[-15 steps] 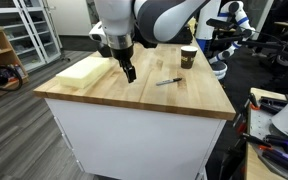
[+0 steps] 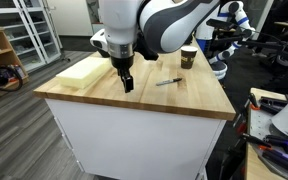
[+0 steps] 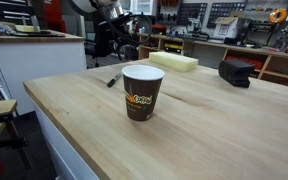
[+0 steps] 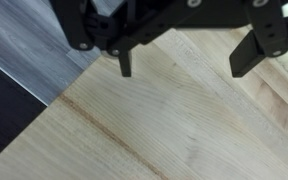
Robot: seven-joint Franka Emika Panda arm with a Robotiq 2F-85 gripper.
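Observation:
My gripper is open over the wooden tabletop (image 4: 149, 95), with nothing between its black fingers. In exterior view 1 the gripper (image 2: 126, 84) hangs low near the front edge, right of a pale yellow block (image 2: 84, 72). A thin marker-like tool (image 2: 170, 81) lies to its right, and a dark paper cup (image 2: 188, 56) stands upright farther back. Exterior view 2 shows that cup (image 3: 142, 95) close up, with the yellow block (image 3: 171, 61) beyond.
A black soft-looking object (image 3: 241, 74) rests on the table in exterior view 2; the arm probably hides it in exterior view 1. Wrist view shows the table edge, with grey floor (image 4: 29, 45) past it. Much of the tabletop is bare.
My arm has come down and slightly toward the front edge in exterior view 1. The block, tool and cup have stayed in place.

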